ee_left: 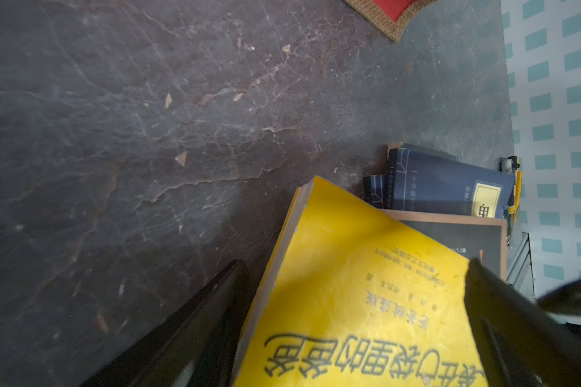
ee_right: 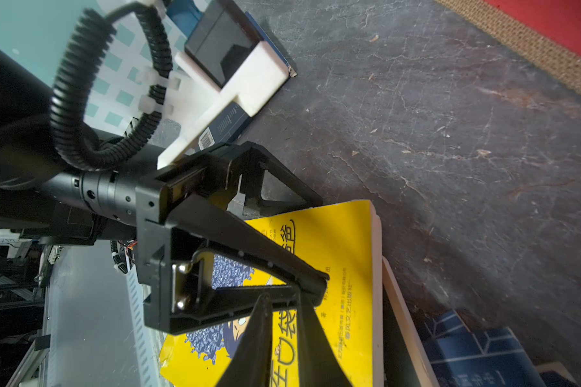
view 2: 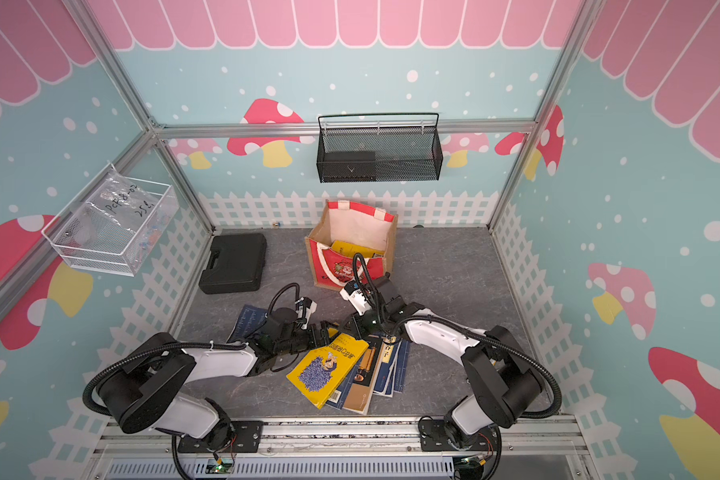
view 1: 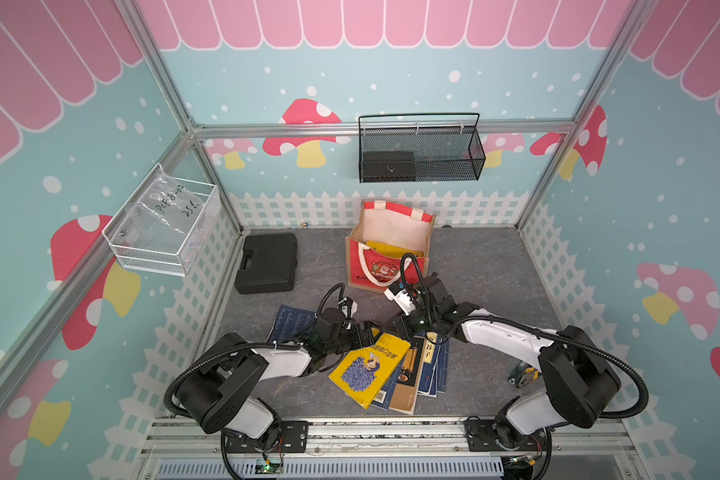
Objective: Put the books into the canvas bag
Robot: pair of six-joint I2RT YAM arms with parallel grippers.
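Note:
A yellow book (view 1: 364,372) lies atop a spread of books at the front centre. My left gripper (view 1: 364,336) is open over the yellow book's far end, its fingers either side in the left wrist view. My right gripper is shut just right of it; in the right wrist view its fingertips are over the yellow cover, and I cannot tell what is between them. The red canvas bag (view 1: 376,272) stands behind, with something yellow inside. Blue books (view 2: 396,372) and a brown book (view 2: 360,392) lie partly underneath and to the right.
A black case (view 1: 265,262) lies at the back left. Another blue book (view 1: 288,318) lies behind my left arm. A black wire basket (view 1: 448,160) hangs on the back wall, a white one (view 1: 144,252) on the left wall. The back right floor is clear.

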